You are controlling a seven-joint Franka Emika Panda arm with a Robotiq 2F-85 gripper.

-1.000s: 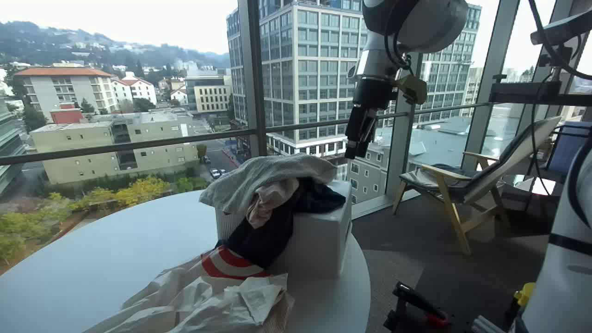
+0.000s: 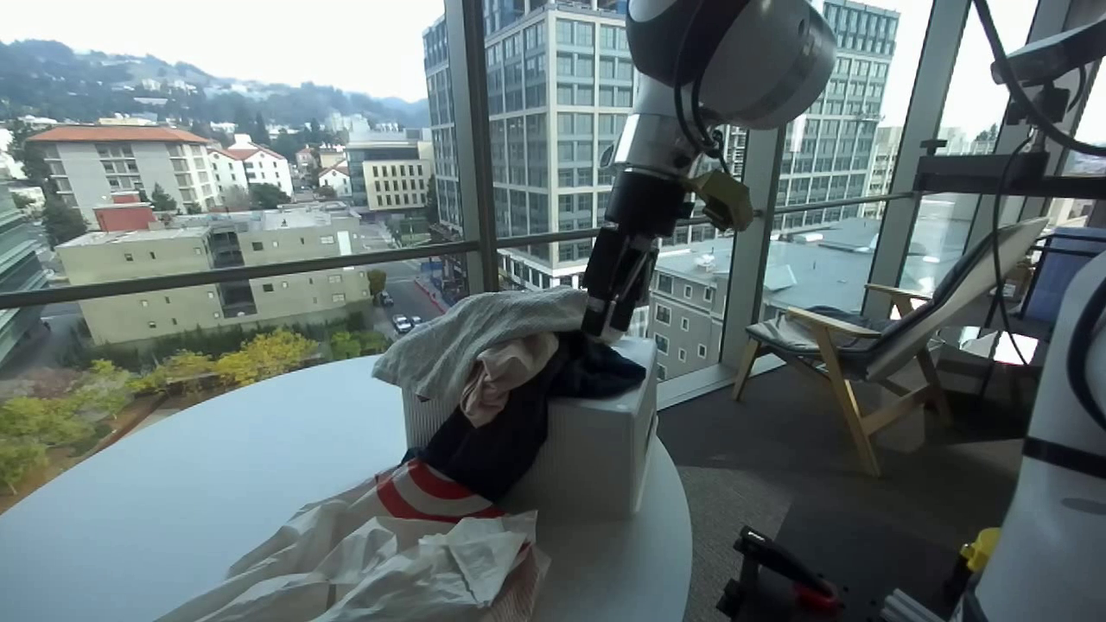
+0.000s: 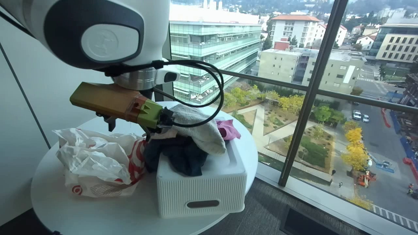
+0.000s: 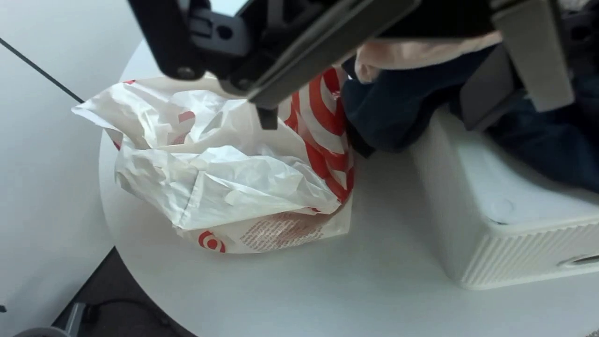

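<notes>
My gripper is open, its two fingers wide apart in the wrist view, with one finger (image 4: 536,62) over the dark cloth. In exterior view 1 the gripper (image 2: 607,330) comes down at the right end of a grey cloth (image 2: 498,326); whether it touches is unclear. A dark navy cloth (image 3: 188,158) and a pale pink cloth (image 2: 505,375) lie under and beside the grey one, heaped on a white ribbed box (image 3: 201,195). A bright pink piece (image 3: 228,130) shows behind. Beside the box sits a crumpled white plastic bag (image 4: 224,185) with red rings.
The round white table (image 2: 155,498) has bare room around the bag and box. Tall windows stand close behind it. A lounge chair (image 2: 881,342) is farther off on the floor. A black cable (image 3: 219,94) loops beside the wrist.
My arm has moved left and down in exterior view 1, from clear of the heap to its right end. The clothes, box and bag look unmoved.
</notes>
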